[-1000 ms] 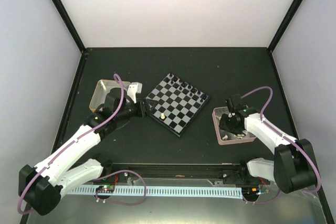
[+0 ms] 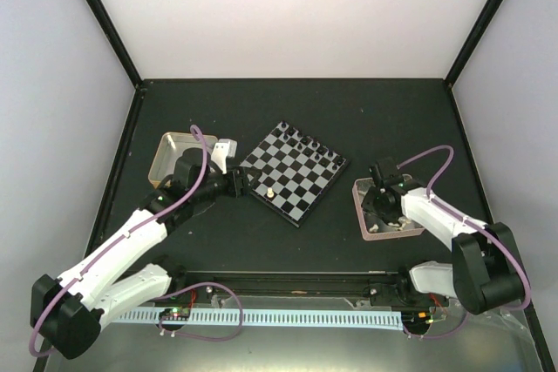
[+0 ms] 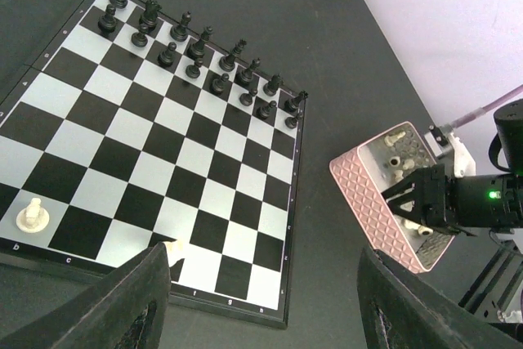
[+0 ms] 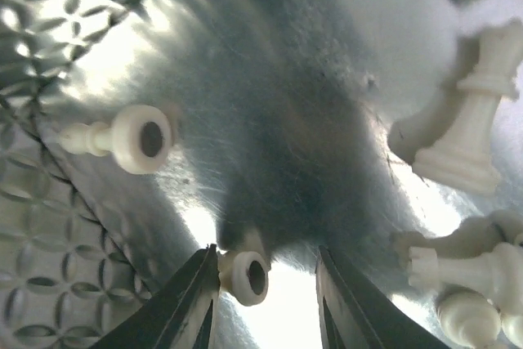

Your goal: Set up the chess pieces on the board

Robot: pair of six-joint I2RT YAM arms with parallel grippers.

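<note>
The chessboard (image 2: 295,172) has black pieces (image 3: 198,49) standing along its far side. White pieces (image 3: 33,217) stand on its near side, one partly behind my left gripper, which hangs open over the board. My right gripper is down inside the pink bin (image 2: 359,215) at the right, fingers apart around a small white piece (image 4: 249,279) lying on the metal floor; whether it touches it is unclear. Other white pieces (image 4: 458,136) lie loose in the bin.
A second tray (image 2: 164,158) sits at the left, partly under my left arm. The table behind the board is clear.
My right arm and gripper have shifted slightly within the bin. The left arm and the board look almost unchanged.
</note>
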